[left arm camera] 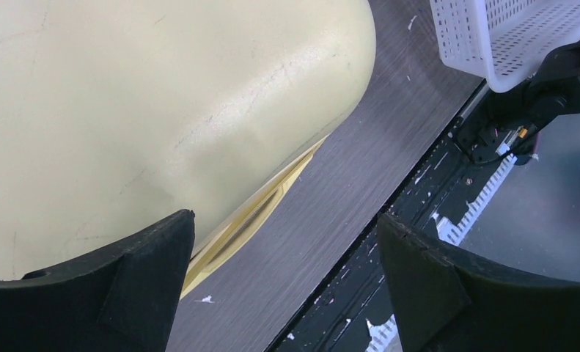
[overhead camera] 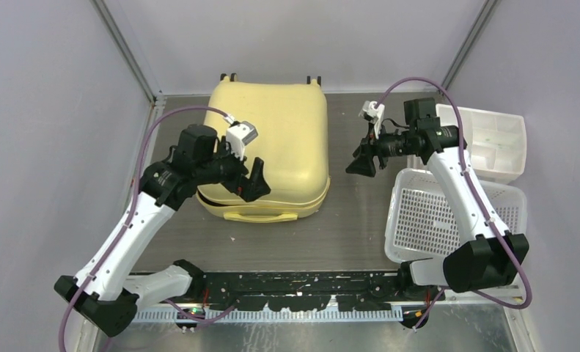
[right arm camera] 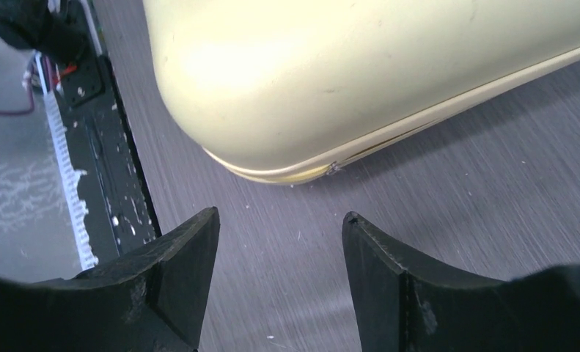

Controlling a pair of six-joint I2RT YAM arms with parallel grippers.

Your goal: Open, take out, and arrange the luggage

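Note:
The pale yellow suitcase [overhead camera: 272, 132] lies flat in the middle of the table, lid down with a narrow gap along its front edge [left arm camera: 257, 213] and a handle at the front [overhead camera: 261, 217]. My left gripper [overhead camera: 254, 180] hangs over the lid near the front, open and empty, its fingers spread in the left wrist view. My right gripper [overhead camera: 361, 163] is held off the suitcase's right side, open and empty; in the right wrist view the suitcase's side [right arm camera: 309, 88] lies beyond the fingers.
A white compartmented box [overhead camera: 492, 139] stands at the back right, with a white perforated basket [overhead camera: 397, 227] in front of it. Bare table shows left of, right of and in front of the suitcase. Walls border the sides and back.

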